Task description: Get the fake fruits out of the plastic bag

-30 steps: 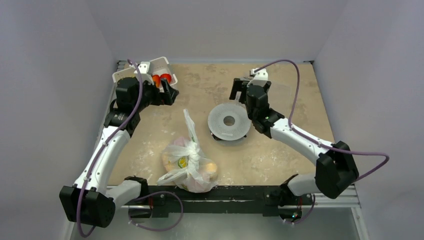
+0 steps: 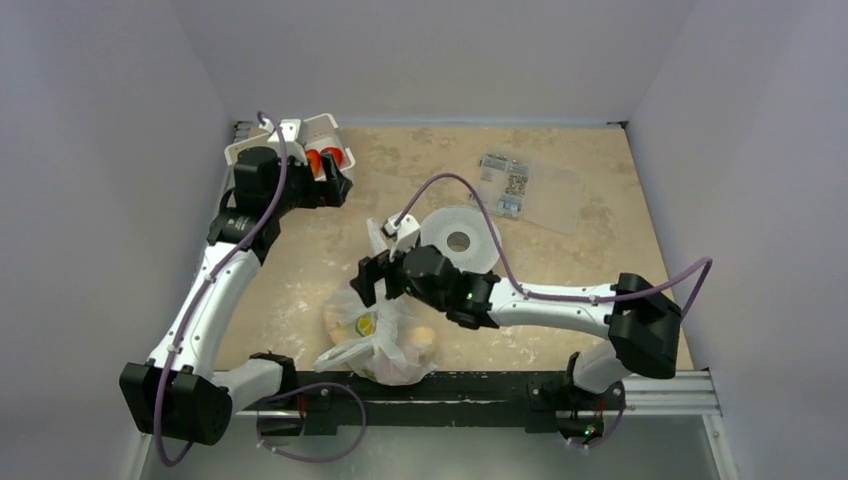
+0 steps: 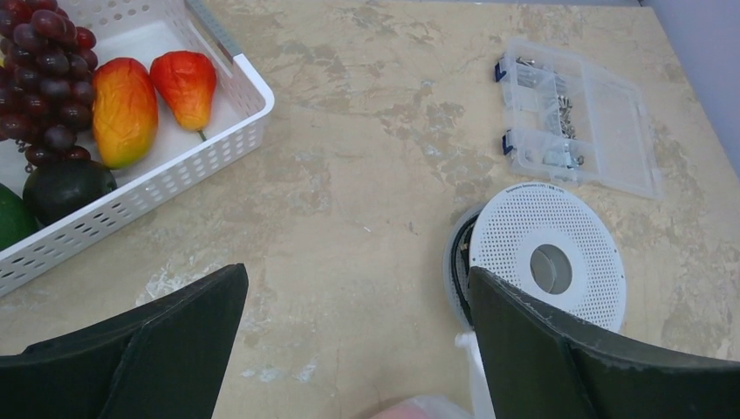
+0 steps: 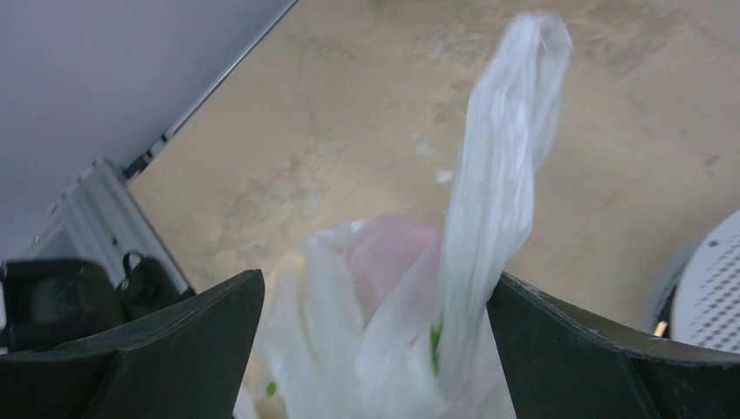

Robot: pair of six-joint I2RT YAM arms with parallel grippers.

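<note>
A knotted white plastic bag (image 2: 385, 350) with pale and yellow items inside lies at the table's front edge, its handle standing up. My right gripper (image 2: 377, 277) hangs open over the bag; in the right wrist view the upright handle (image 4: 493, 192) lies between its fingers. My left gripper (image 2: 331, 180) stands open at the back left near a white basket (image 3: 192, 166) holding fake grapes (image 3: 52, 96), a mango (image 3: 124, 113), a red pepper (image 3: 183, 87) and dark green fruit. The left wrist view shows nothing between its fingers.
A perforated white disc (image 3: 585, 262) on a grey base sits at the table's centre. A clear parts box (image 3: 620, 140) lies behind it at the right. Bare table (image 2: 570, 280) shows at the right and between basket and bag.
My right arm has swung left and toward the front, from above the parts box to over the bag. The left arm is nearly still; the bag shows little change.
</note>
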